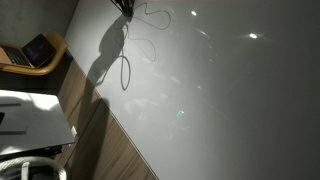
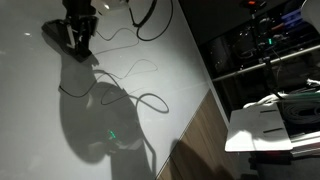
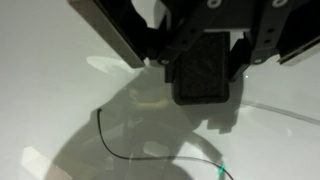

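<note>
In the wrist view a dark block (image 3: 202, 85) with a rough, felt-like face sits between the fingers of my gripper, which is shut on it. A broad shadow lies over the pale, glossy surface (image 3: 40, 60) below. The second exterior view has the gripper (image 2: 80, 38) at the upper left, dark against that surface; the block is hard to make out there. Only the tip of the gripper (image 1: 124, 8) shows at the top edge of the first exterior view. Whether the block touches the surface I cannot tell.
A thin dark marker line (image 2: 140, 97) loops across the surface near the gripper. A small green light spot (image 1: 180, 114) shines on the open pale area. Beyond the surface's edge are wood flooring (image 1: 110, 135), a white table (image 1: 35, 122) and a chair holding a laptop (image 1: 38, 50).
</note>
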